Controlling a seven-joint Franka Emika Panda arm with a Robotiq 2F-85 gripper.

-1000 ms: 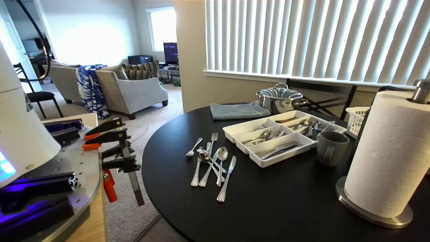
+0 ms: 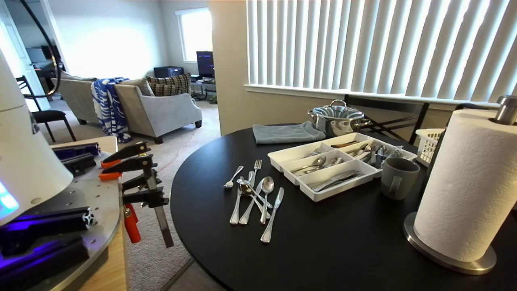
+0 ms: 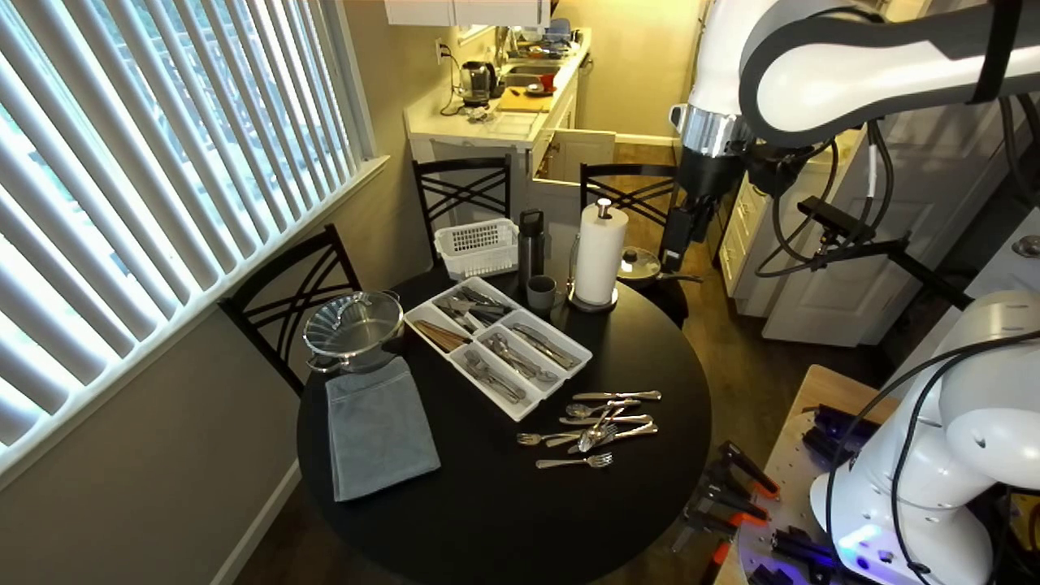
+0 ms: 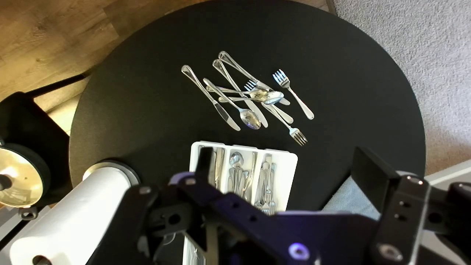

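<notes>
Loose silver cutlery (image 2: 252, 191) lies on the round black table: forks, knives and spoons, several of them crossed in a pile. One fork (image 4: 293, 94) rests apart from the rest, and a knife (image 4: 211, 98) lies along the pile's other side. Beside the pile is a white divided tray (image 3: 531, 400) with cutlery in its compartments. My gripper is open, its fingers wide apart with nothing held between them. In exterior view 2 the gripper (image 3: 674, 245) hangs high, near the paper towel roll and clear of the cutlery. Exterior view 1 does not show it.
A paper towel roll (image 3: 600, 255), grey mug (image 3: 541, 292), dark bottle (image 3: 531, 245) and white basket (image 3: 478, 248) stand beyond the tray. A glass-lidded pot (image 3: 353, 330) and folded blue-grey cloth (image 3: 380, 429) occupy another side. The table's front portion is bare.
</notes>
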